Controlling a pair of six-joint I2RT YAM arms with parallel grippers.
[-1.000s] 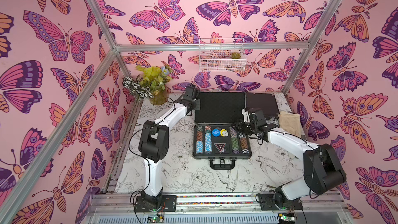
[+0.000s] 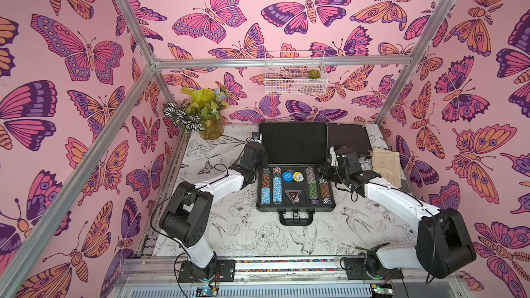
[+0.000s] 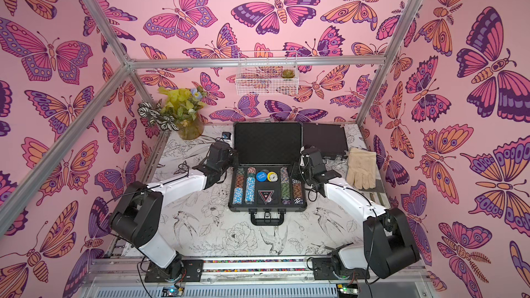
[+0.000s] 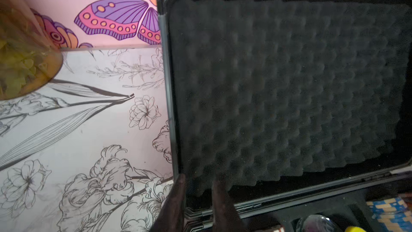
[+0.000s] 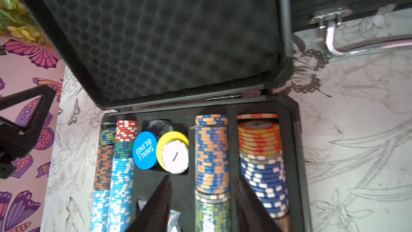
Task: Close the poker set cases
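The black poker case (image 2: 294,142) stands open, its foam-lined lid (image 4: 283,86) raised and its base full of chip stacks (image 5: 211,154), dealer buttons (image 5: 145,150) and cards. My left gripper is part open at the lid's lower left corner, fingertips astride or close to the side rim; contact is unclear. My right gripper hangs open over the right half of the chip tray, nothing visible between its fingers.
A second dark case (image 3: 325,140) lies closed at the back right, beside beige gloves (image 3: 361,171). A flower vase (image 2: 211,127) stands back left, a wire basket (image 2: 296,85) on the back wall. The front table is clear.
My left gripper has moved toward the front, down the lid's left side. The right arm has shifted slightly to the right and front. The case looks unchanged.
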